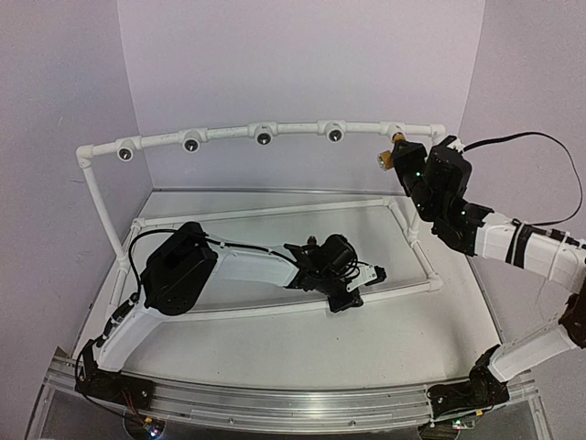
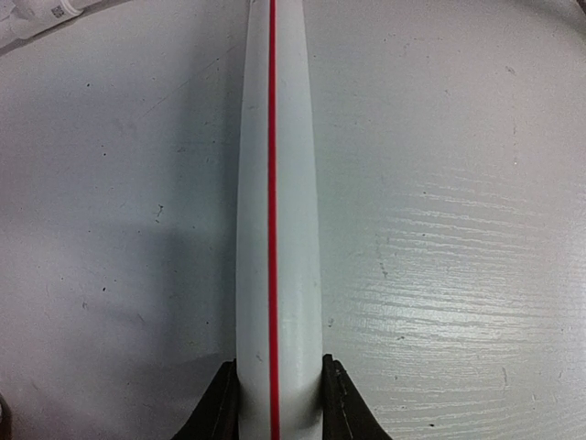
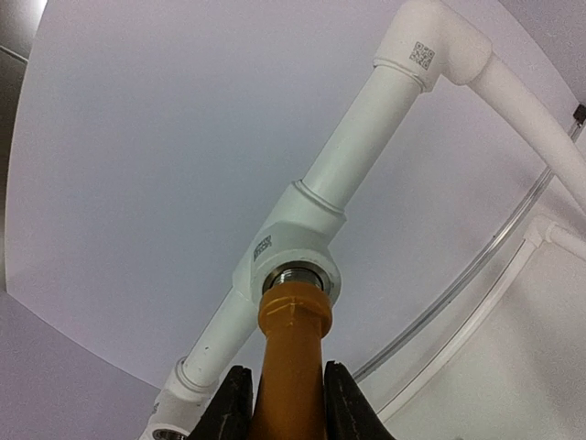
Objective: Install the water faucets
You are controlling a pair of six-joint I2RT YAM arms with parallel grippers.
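Observation:
An orange faucet (image 3: pixel 293 353) has its metal-threaded end in the opening of the rightmost white tee (image 3: pixel 291 257) on the upper pipe; some thread still shows. My right gripper is shut on the faucet's body, one finger on either side. In the top view, the faucet's outlet (image 1: pixel 385 160) points left, just below the upper pipe. Down at the base frame, my left gripper is shut on the front white pipe (image 2: pixel 298 229), which carries a red stripe. Its fingers touch the pipe on both sides.
Several tees, such as the middle one (image 1: pixel 264 137), have open holes along the upper pipe. A corner elbow (image 3: pixel 435 46) stands close to the right gripper. The left arm (image 1: pixel 261 266) lies across the base frame; the back wall behind the upper pipe is clear.

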